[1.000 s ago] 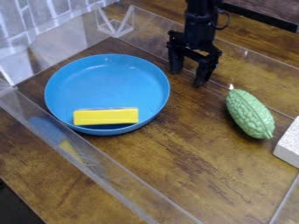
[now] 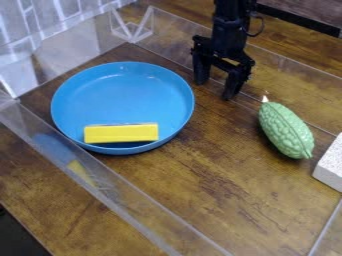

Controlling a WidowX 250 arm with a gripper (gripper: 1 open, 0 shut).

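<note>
A black robot arm reaches down from the top of the view, its gripper (image 2: 222, 70) low over the wooden floor at the back, right of a blue round plate (image 2: 122, 95). Its dark fingers stand apart, with nothing visible between them. A yellow rectangular block (image 2: 120, 133) lies on the front part of the plate. A green bitter melon (image 2: 286, 131) rests on the wood to the right, in front of the gripper and apart from it.
A white block (image 2: 330, 165) sits at the right edge. Clear panels border the wooden surface (image 2: 197, 196). The middle and front of the wood are bare.
</note>
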